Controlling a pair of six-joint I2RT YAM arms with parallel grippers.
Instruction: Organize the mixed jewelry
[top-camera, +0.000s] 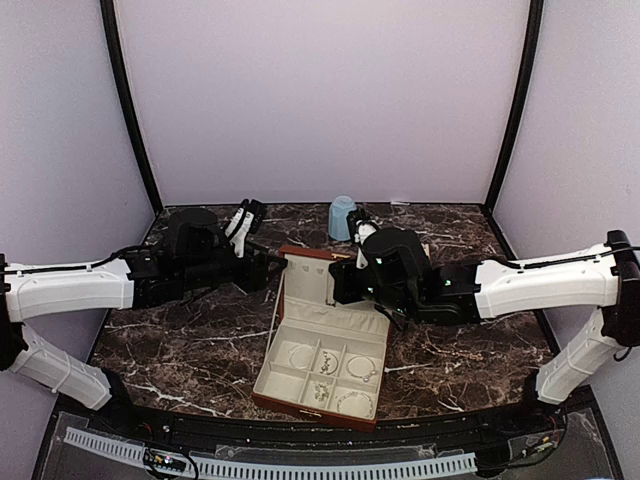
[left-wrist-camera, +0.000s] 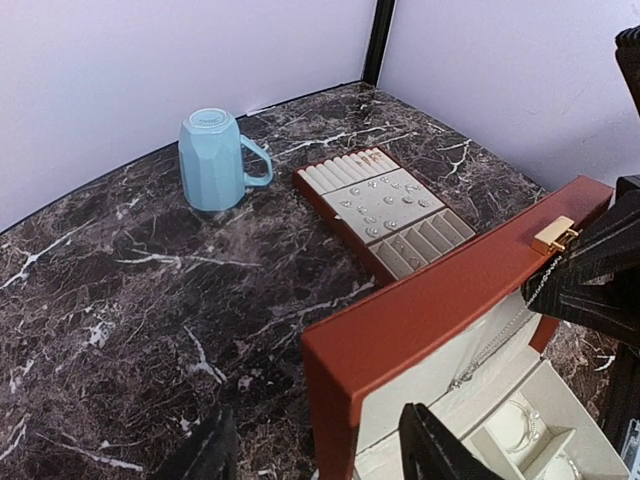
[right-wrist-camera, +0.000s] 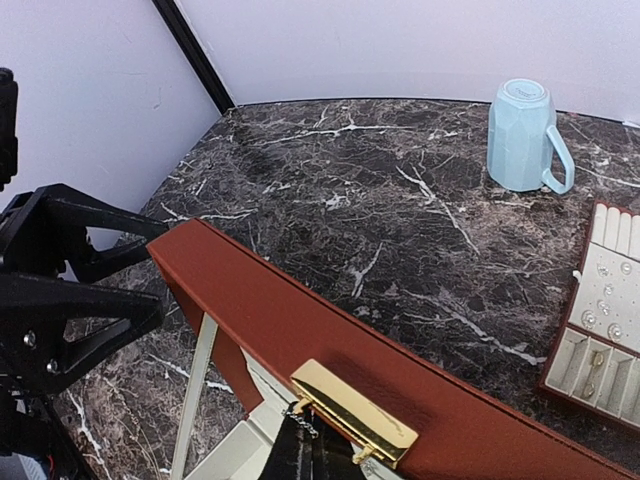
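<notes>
The brown jewelry box (top-camera: 262, 398) lies with its lid (top-camera: 303, 252) raised, bracelets and other pieces in its cream compartments. At the lid's upper left corner, my left gripper (top-camera: 276, 268) stands open, the corner between or just ahead of its fingertips. My right gripper is shut at the gold clasp (right-wrist-camera: 350, 405) on the lid's top edge. A thin silver chain (left-wrist-camera: 500, 340) runs down the lid's inner side from the right fingertips, which look closed on it. In the top view, the right hand covers the chain's upper end.
Behind the lid lies a second brown tray (left-wrist-camera: 345, 225) with ring rolls, earrings and slots. An upside-down light blue mug (top-camera: 341, 217) stands at the back. The marble table (left-wrist-camera: 130, 300) is clear to the left of the box.
</notes>
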